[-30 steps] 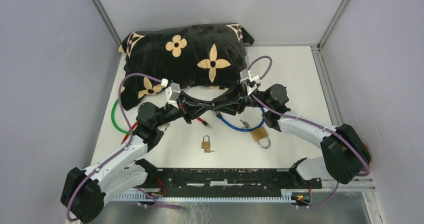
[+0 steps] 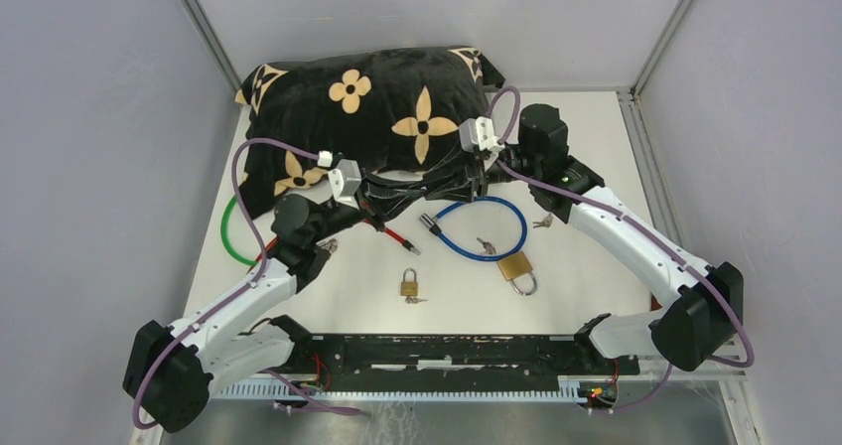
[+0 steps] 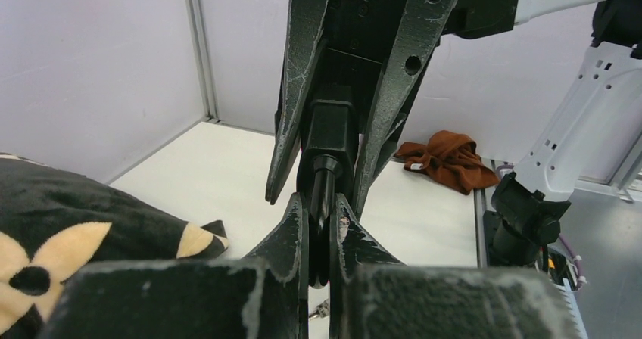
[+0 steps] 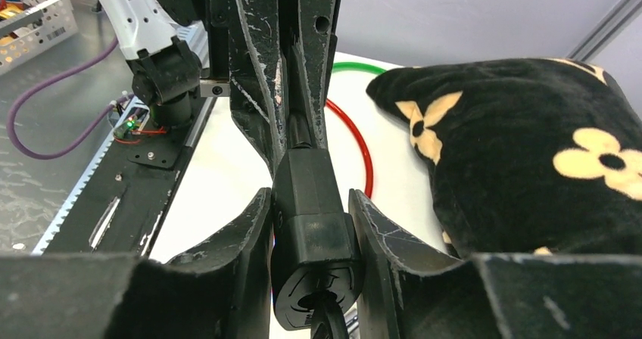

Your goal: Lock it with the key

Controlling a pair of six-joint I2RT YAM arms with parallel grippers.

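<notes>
Above the table's middle, both grippers meet around a black lock-like piece with a slim black rod. In the left wrist view my left gripper is shut on the rod (image 3: 324, 191), just under the piece's block-shaped body (image 3: 330, 127). My right gripper straddles the body (image 4: 309, 237) with its fingers (image 4: 390, 252) part open; a narrow gap shows on the right side. Another dark part (image 4: 326, 320) sticks out of the body's round end; whether it is a key cannot be told. In the top view the grippers mostly hide the piece.
Below lie a small brass padlock (image 2: 409, 288) with keys, a larger brass padlock (image 2: 514, 266), a blue cable (image 2: 524, 228), a red cable end (image 2: 399, 239) and loose keys (image 2: 543, 222). A dark flowered cushion (image 2: 377, 107) fills the back. The front table is mostly clear.
My right arm has shifted its wrist toward the back and tilted steeper over the meeting point. More of the blue cable shows now. The left arm has barely moved.
</notes>
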